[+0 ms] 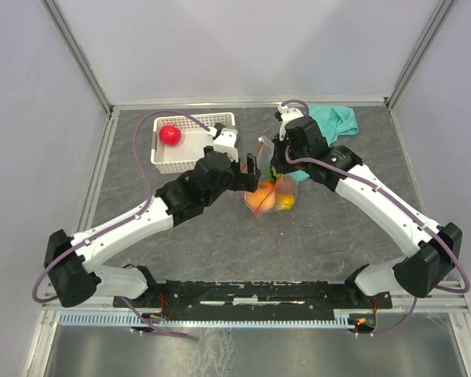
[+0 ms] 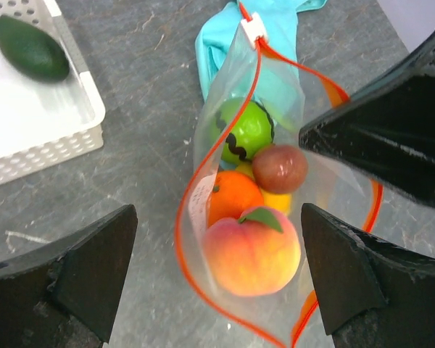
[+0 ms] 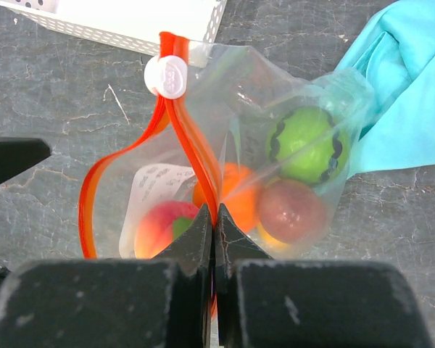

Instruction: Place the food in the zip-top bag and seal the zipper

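The clear zip bag with an orange zipper edge stands with its mouth open. Inside it lie a peach, an orange, a brown round fruit, a green striped ball-like fruit and something yellow behind them. My right gripper is shut on the bag's orange edge, below the white slider. My left gripper stands open just outside the bag mouth, its fingers apart and nothing held between them.
A white basket at the back left holds a red round item; a dark green avocado-like item lies in it too. Behind the bag at right rests a turquoise cloth. The front table area is bare.
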